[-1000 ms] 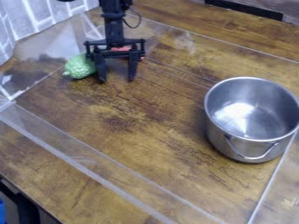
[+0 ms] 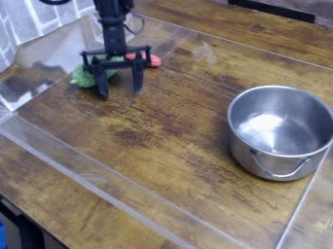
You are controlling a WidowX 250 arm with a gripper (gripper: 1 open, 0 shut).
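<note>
My black gripper (image 2: pixel 115 72) is at the upper left, over a green round object (image 2: pixel 85 75) that it partly hides. Behind and right of it is a small red object (image 2: pixel 152 60), also partly covered. Whether the fingers hold anything is hard to tell.
A large steel pot (image 2: pixel 278 131) stands on the right of the wooden table (image 2: pixel 156 175). Clear plastic edging borders the work area, and a white grid panel (image 2: pixel 29 24) is at the upper left. The middle and front of the table are free.
My gripper has shifted left over the green object, covering more of it and uncovering more of the red one. The pot has not moved.
</note>
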